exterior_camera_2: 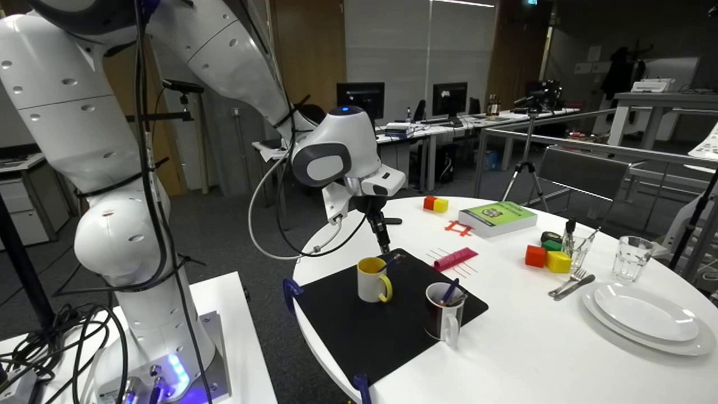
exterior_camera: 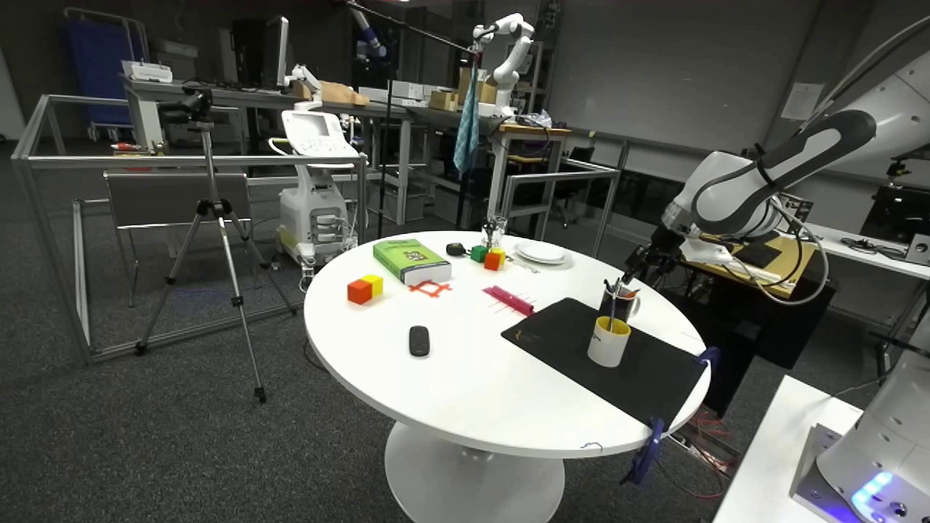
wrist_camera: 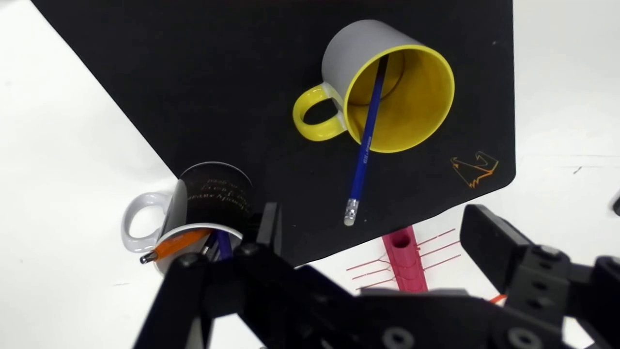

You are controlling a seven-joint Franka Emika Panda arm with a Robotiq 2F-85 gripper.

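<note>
On the black mat [exterior_camera_2: 397, 323] stands a white mug [wrist_camera: 372, 43] with a yellow inside and handle. A blue pencil [wrist_camera: 367, 131] leans out of it, eraser end up. Beside it, at the mat's edge, a second mug [wrist_camera: 213, 189], dark on one side with a white handle, holds an orange pen [wrist_camera: 183, 243] and other pens. Above the table hangs my gripper, open, its fingers wide apart with nothing between them. In the wrist view, its left finger [wrist_camera: 269, 227] overlaps the pen mug, and the pencil's eraser end appears between and ahead of the fingertips.
A pink holder [exterior_camera_2: 455, 258] with thin prongs lies just beyond the mat. Farther off are a green book [exterior_camera_2: 498, 216], coloured blocks [exterior_camera_2: 535, 256], glasses [exterior_camera_2: 631, 259] and white plates [exterior_camera_2: 646, 313]. Blue clamps [exterior_camera: 643, 453] grip the table edge at the mat.
</note>
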